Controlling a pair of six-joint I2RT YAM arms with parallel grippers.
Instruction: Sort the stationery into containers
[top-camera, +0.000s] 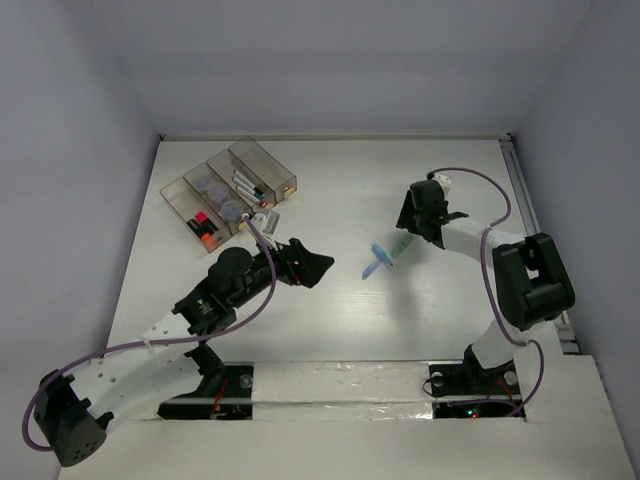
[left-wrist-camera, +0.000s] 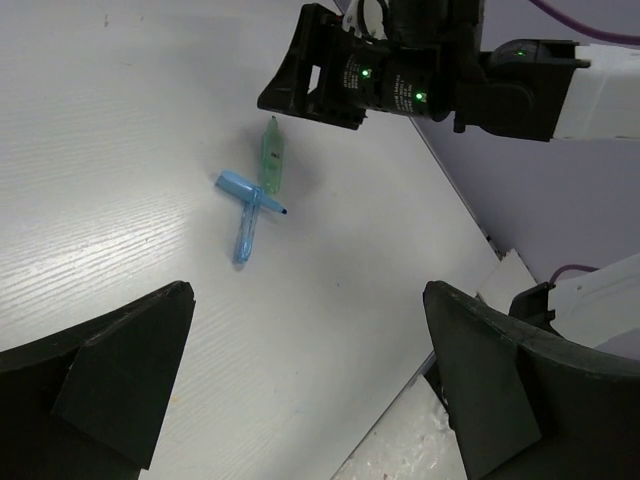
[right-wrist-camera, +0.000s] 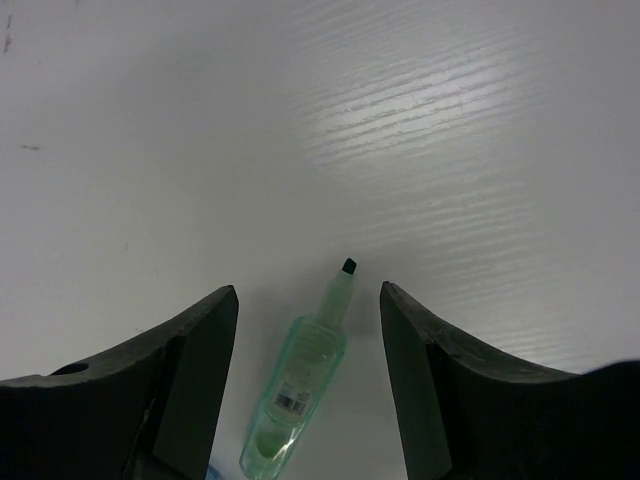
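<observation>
A green translucent bottle-shaped item with a dark tip (right-wrist-camera: 300, 385) lies on the table between the parted fingers of my right gripper, which does not grip it. Beside it two blue pieces (left-wrist-camera: 245, 230) lie crossed, one over the other. My left gripper is wide open and empty, left of the blue pieces in the top view. At the back left stands a clear container (top-camera: 275, 168) with several compartments. In them are pens (top-camera: 248, 187), round clear items (top-camera: 232, 210), and red and black items (top-camera: 203, 224).
Bare table (top-camera: 340, 190) spreads between the container and the right arm. The front of the table around the blue pieces is clear. Walls enclose the back and sides.
</observation>
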